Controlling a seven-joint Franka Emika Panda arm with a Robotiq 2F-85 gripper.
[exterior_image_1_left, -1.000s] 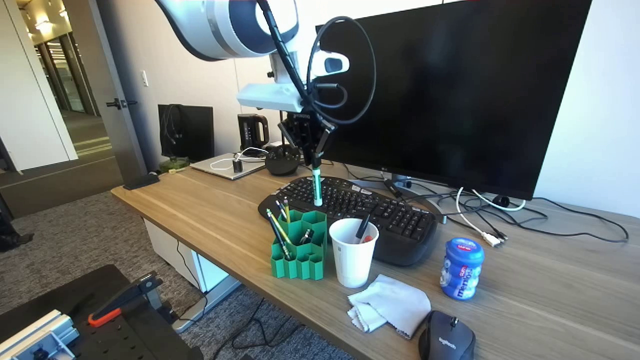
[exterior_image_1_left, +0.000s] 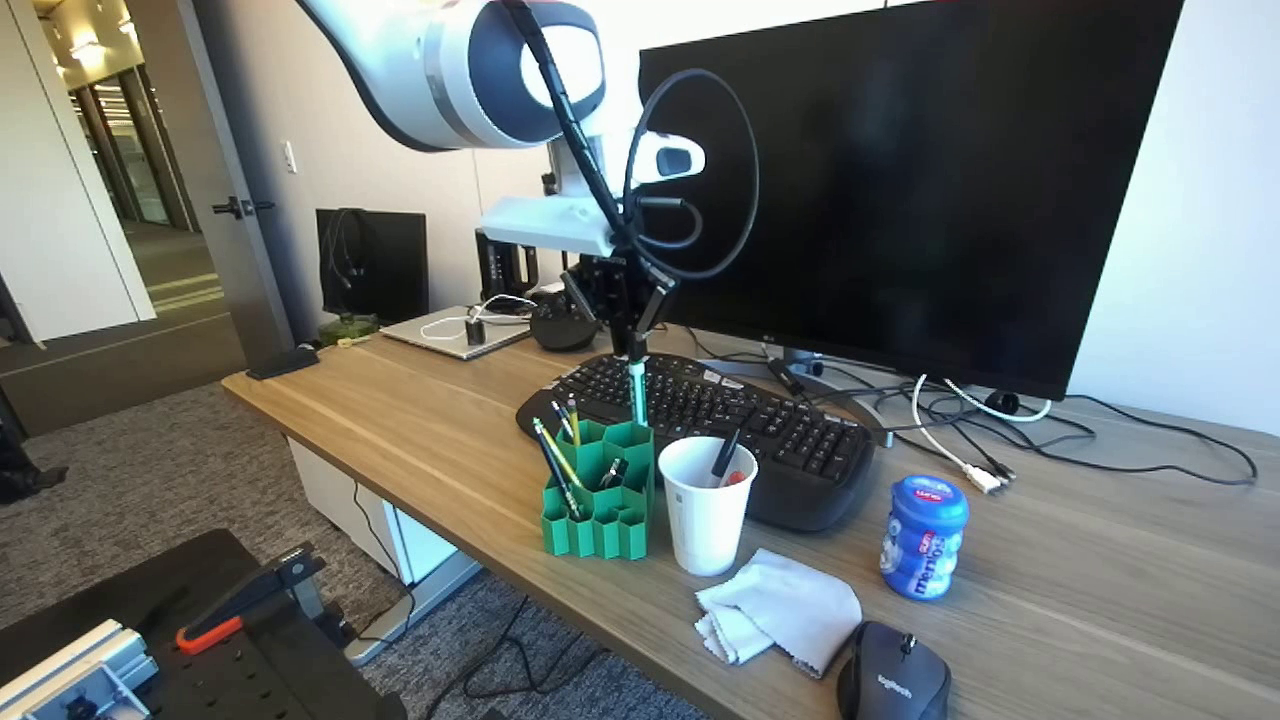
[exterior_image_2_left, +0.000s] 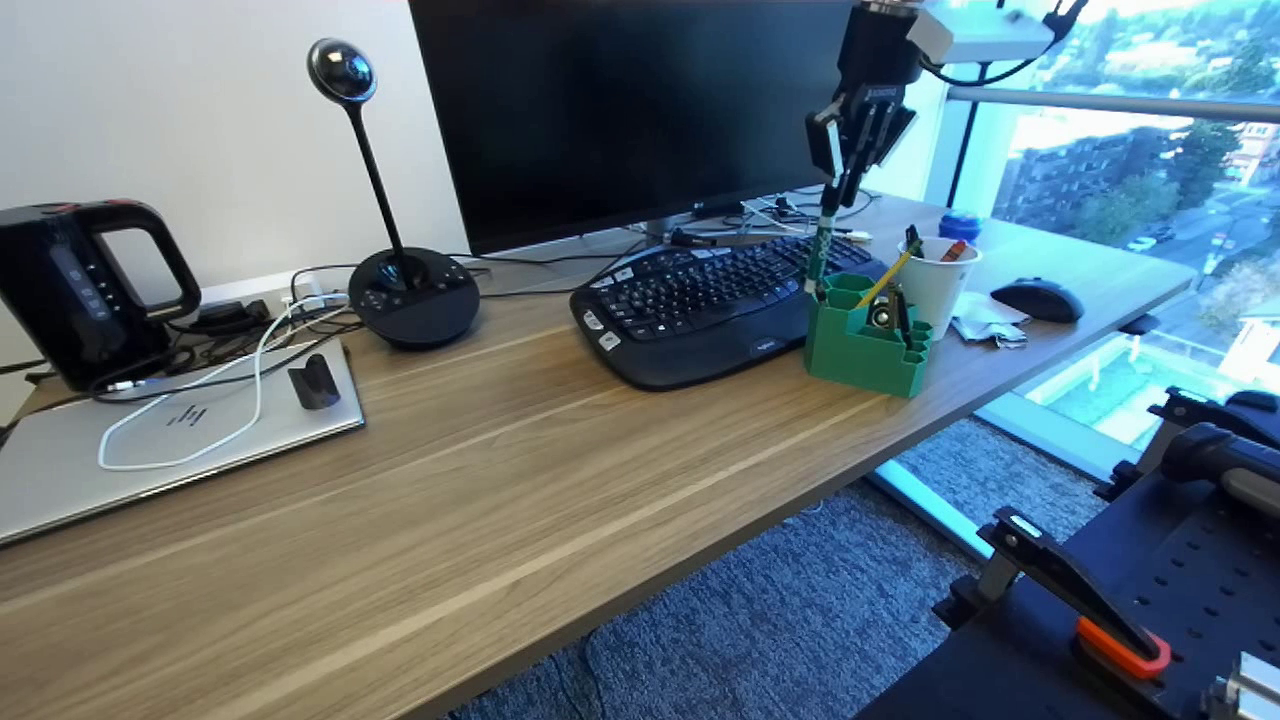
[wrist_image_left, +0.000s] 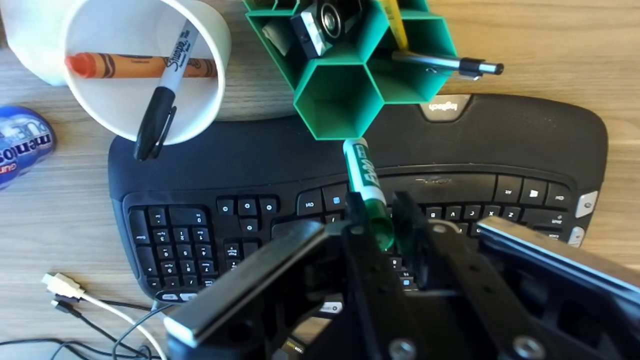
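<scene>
My gripper is shut on a green and white Expo marker (wrist_image_left: 364, 171), which points down from the fingers. In the wrist view the marker's white end is at the edge of an empty hexagonal cell of the green pen organizer (wrist_image_left: 339, 99). Exterior view 1 has the marker (exterior_image_1_left: 638, 394) upright at the organizer's (exterior_image_1_left: 594, 528) back side, its lower end partly hidden behind the rim. From exterior view 2, the marker (exterior_image_2_left: 819, 254) hangs at the organizer's back left corner; whether its tip is inside a cell I cannot tell.
Right beside the organizer stands a white cup (exterior_image_1_left: 708, 510) with a Sharpie and a crayon. A black keyboard (wrist_image_left: 360, 198) lies under the gripper. The monitor (exterior_image_1_left: 888, 192) rises behind. A cloth (exterior_image_1_left: 786, 612), blue gum bottle (exterior_image_1_left: 924, 536) and mouse (exterior_image_1_left: 896, 672) are to the right.
The gripper and marker have come down and shifted slightly right in exterior view 1. The marker's lower end now sits lower, behind the organizer's rim. Objects on the desk have stayed put.
</scene>
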